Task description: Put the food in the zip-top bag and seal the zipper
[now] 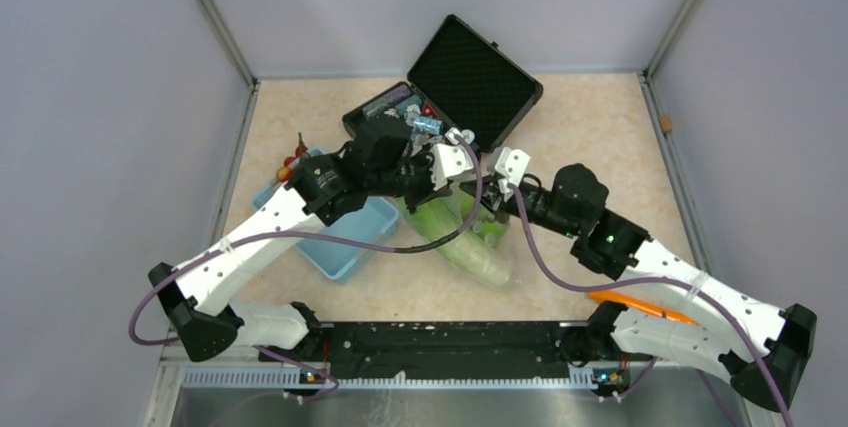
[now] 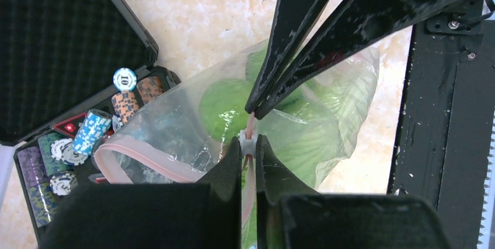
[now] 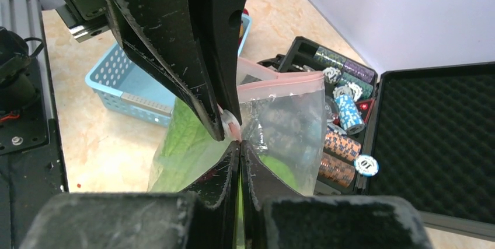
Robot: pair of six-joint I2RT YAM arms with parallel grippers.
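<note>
The clear zip top bag (image 2: 335,144) holds green leafy food (image 2: 295,155) and a round green item (image 2: 223,109); its pink zipper strip (image 2: 157,163) stands apart in a loop on one side. My left gripper is shut on the small white slider (image 3: 229,122) on that strip. Just beyond the slider, my right gripper is shut with the strip's end pinched at its tips. In the top view, the bag (image 1: 460,242) hangs below the two grippers, which face each other close together.
A light blue basket (image 1: 345,265) stands left of the bag, under the left arm. Behind is an open black case (image 1: 475,82) with poker chips (image 3: 350,115). An orange object (image 1: 645,307) lies under the right arm. Bare table shows at the right.
</note>
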